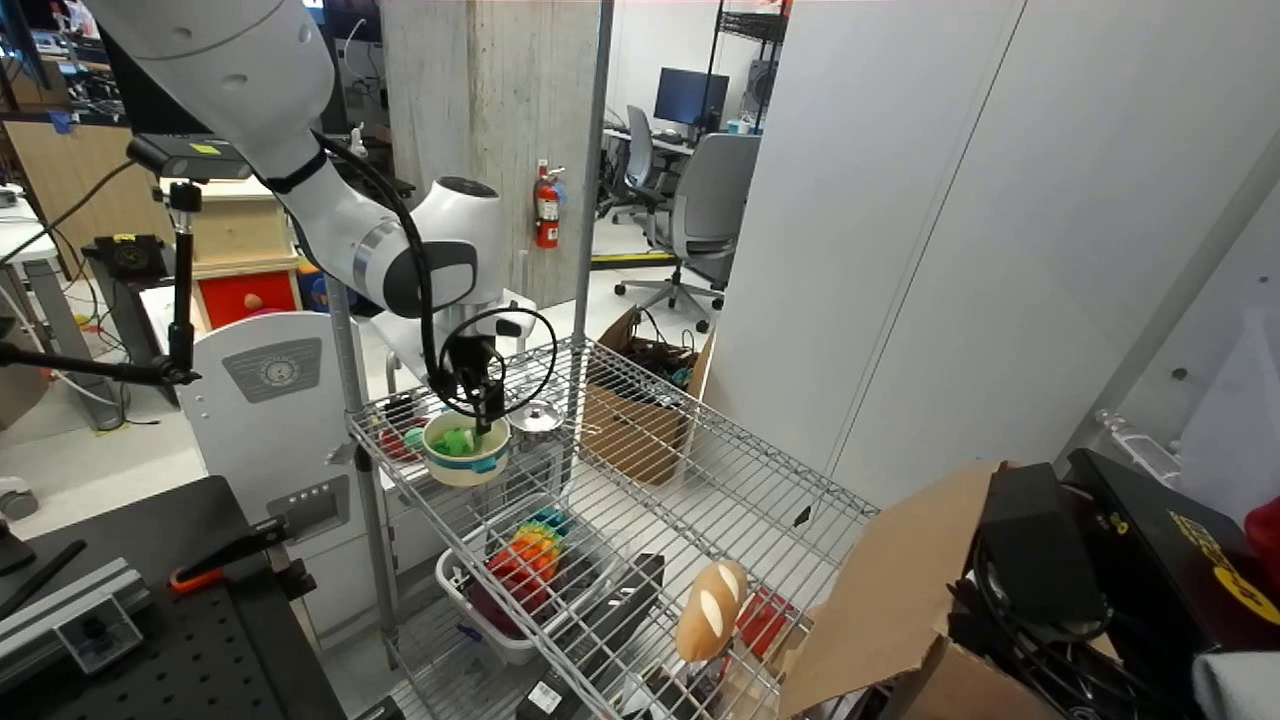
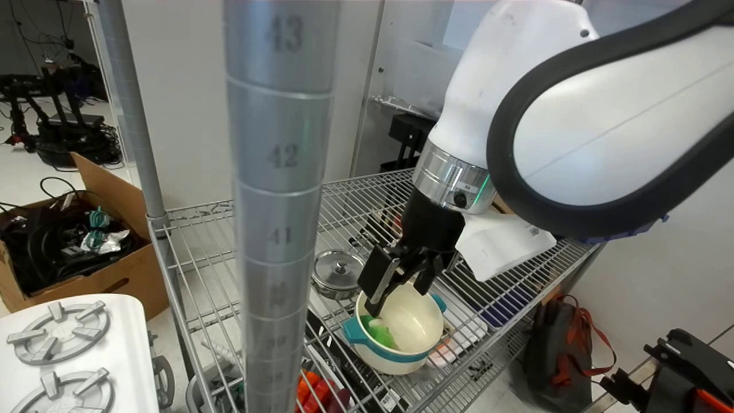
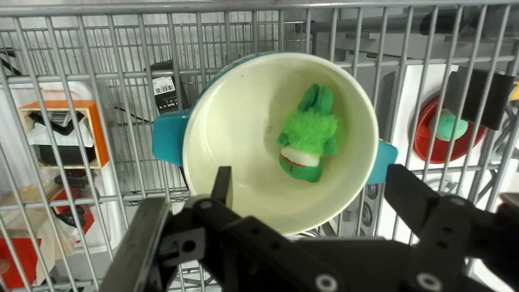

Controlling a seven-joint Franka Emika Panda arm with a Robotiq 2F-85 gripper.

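A cream pot with teal handles point(image 3: 228, 141) stands upright on the wire shelf. Inside it lies a fuzzy green plush toy point(image 3: 311, 129), off to the right side in the wrist view; the same toy point(image 1: 455, 443) shows in exterior view 1. My gripper point(image 2: 399, 295) is open, pointing down over the pot, its fingers spread wide with nothing between them. In exterior view 1 the gripper point(image 1: 483, 420) hangs at the pot's far-right rim. Whether a fingertip touches the rim cannot be told.
A lidded metal pot point(image 2: 338, 269) stands close by on the wire shelf point(image 1: 672, 438). Toward the shelf's other end lies a bread loaf point(image 1: 711, 611), with a cardboard box point(image 1: 894, 588) beyond it. A shelf post point(image 1: 584, 180) rises at the back. Mid-shelf is mostly clear.
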